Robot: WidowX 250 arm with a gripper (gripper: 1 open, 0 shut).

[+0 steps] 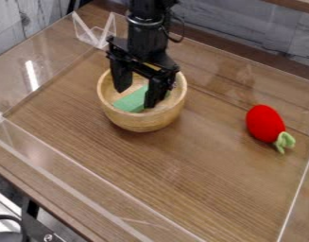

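My black gripper is open and lowered into a round wooden bowl left of centre. Its fingers stand over and around a green object in the bowl, which they partly hide. I cannot tell whether they touch it.
A red plush vegetable with a pale green top lies on the wooden table at the right. A clear wire-like or plastic object is at the back left. The front of the table is clear, apart from a dark cable at the lower left.
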